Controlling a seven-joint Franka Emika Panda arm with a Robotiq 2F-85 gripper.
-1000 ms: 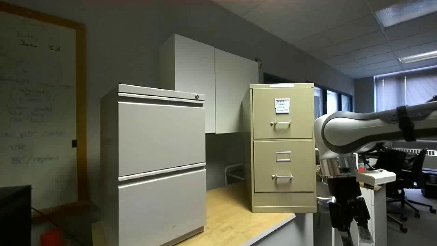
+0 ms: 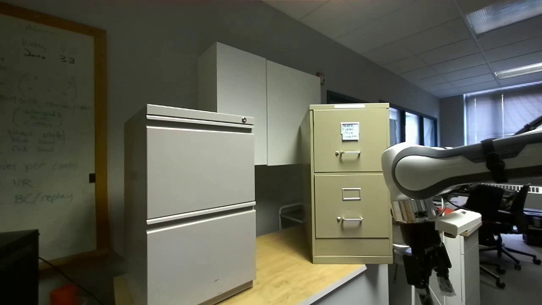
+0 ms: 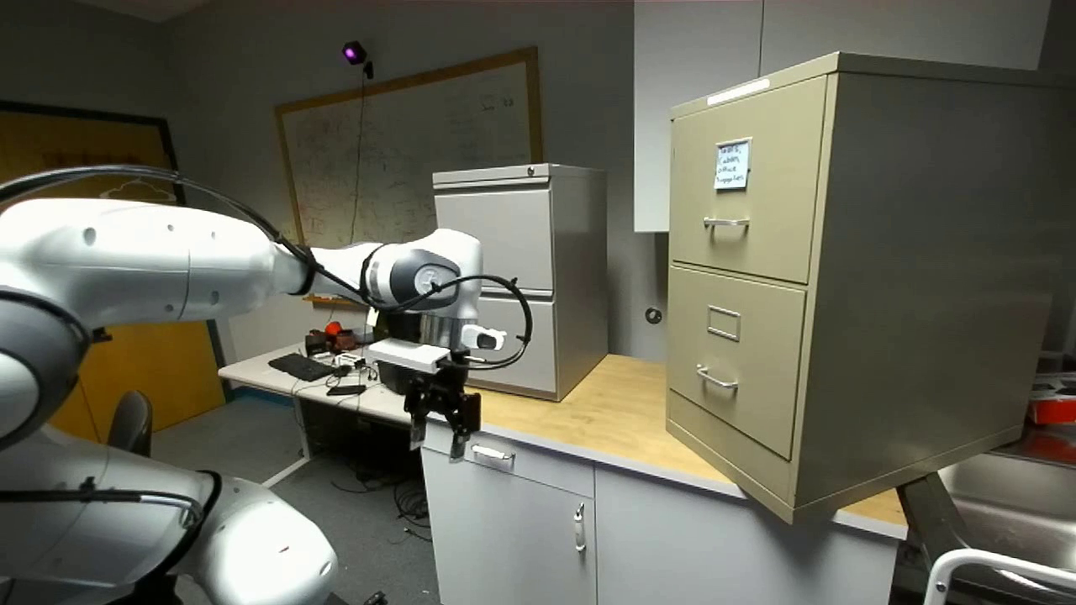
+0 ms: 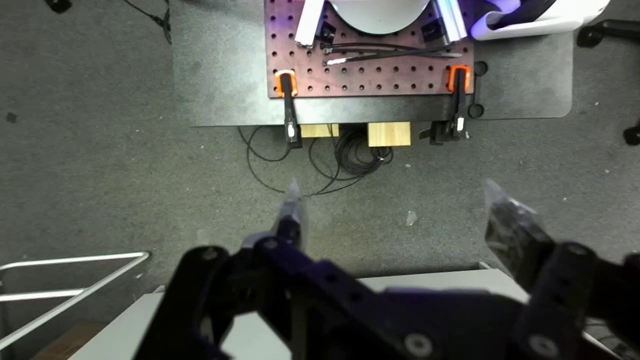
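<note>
My gripper [image 3: 438, 454] points downward with its fingers spread and nothing between them. In the wrist view the gap between the fingertips lies over bare carpet, with a blurred finger [image 4: 519, 231] on the right. A grey two-drawer cabinet [image 2: 200, 173] stands on the wooden counter, its drawers closed. The beige two-drawer cabinet [image 3: 741, 292] sits farther right along the counter, also closed, with a paper label on its top drawer. From exterior view 2, the gripper hangs in front of the counter's edge near the grey cabinet, apart from both cabinets' handles.
Below the wooden counter top [image 3: 615, 413] are a drawer and a cupboard door with handles. White wall cupboards [image 2: 266, 112] hang behind. A metal table [image 4: 228, 78] with clamps and cable ties is at the robot's base. Carpet between table and counter is clear apart from coiled cable [image 4: 360, 156].
In exterior view 1 the arm and gripper have shifted left and slightly down, and the gripper is tilted a little differently. The cabinets have not moved.
</note>
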